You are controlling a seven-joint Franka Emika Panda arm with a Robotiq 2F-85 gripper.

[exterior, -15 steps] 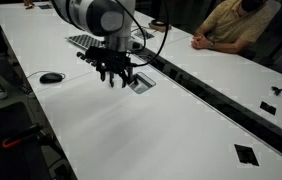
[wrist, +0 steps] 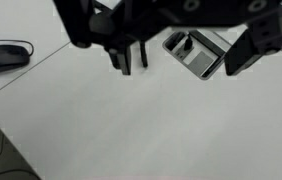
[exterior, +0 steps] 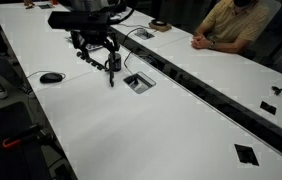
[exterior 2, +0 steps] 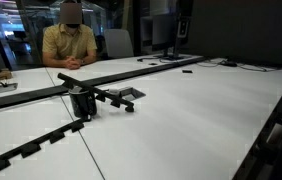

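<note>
My gripper stands open, with the small grey tray and a slim dark object showing between its separated fingers in the wrist view. In exterior view 1 the gripper [exterior: 96, 50] is over the far left of the table, left of a small grey tray [exterior: 147, 87]. That tray [wrist: 203, 62] shows near the top of the wrist view, a dark item [wrist: 188, 45] inside it. A slim dark object [wrist: 144, 55] stands by the left finger. In exterior view 2 a dark cup-like object [exterior 2: 84, 105] sits near the tray; a black bar crosses above it, and I cannot tell what it belongs to.
A black mouse [exterior: 52, 77] with a cable lies at the left table edge. A person [exterior: 233, 24] sits behind the second table. A black square patch [exterior: 246, 155] is on the right. The middle and front of the white table are clear.
The arm has moved up in exterior view 1, away from the grey tray, which now shows more fully. Tray and mouse have stayed in place.
</note>
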